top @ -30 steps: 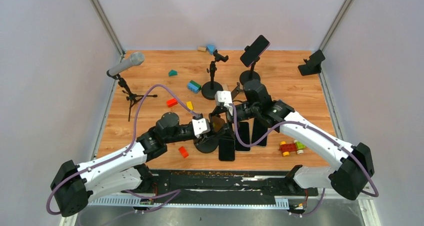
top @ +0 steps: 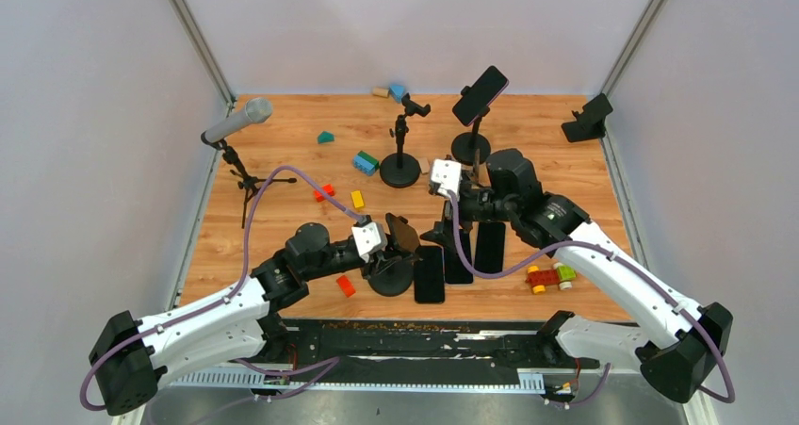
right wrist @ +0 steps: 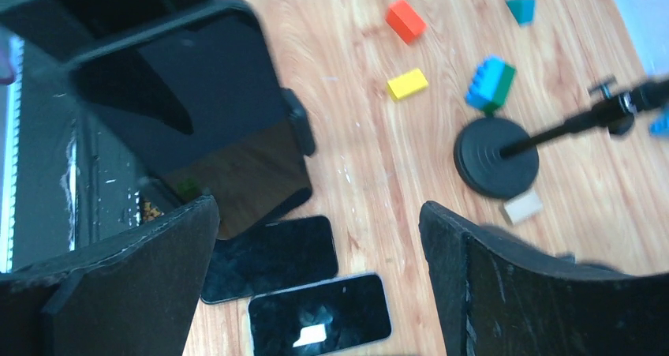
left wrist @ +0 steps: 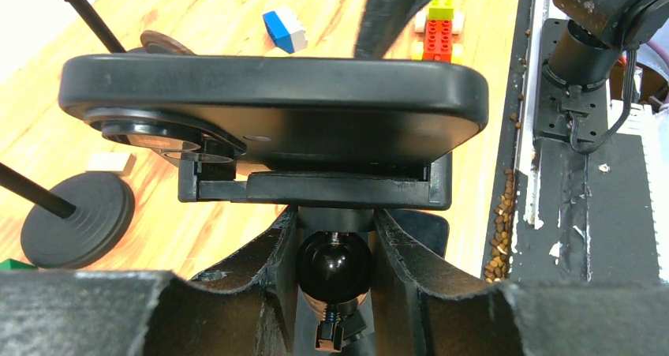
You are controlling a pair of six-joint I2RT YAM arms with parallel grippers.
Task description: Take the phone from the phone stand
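Observation:
At the front centre, my left gripper [top: 396, 253] is shut on the stand [left wrist: 335, 261] below its holder. A phone [left wrist: 268, 88] sits in that holder, seen edge-on in the left wrist view and as a dark slab [right wrist: 205, 111] at upper left in the right wrist view. My right gripper [top: 435, 232] is open, just right of this stand and phone, with nothing held between its fingers. Another stand at the back right holds a phone [top: 480, 95].
Several phones [top: 429, 276] lie at the front centre. An empty stand [top: 399, 171], a microphone [top: 236, 123] on a tripod and a black holder [top: 589, 122] stand around. Toy bricks [top: 357, 199] are scattered; a toy car [top: 543, 278] is at front right.
My right gripper has moved slightly right, away from the held stand and phone. The left arm shifted slightly.

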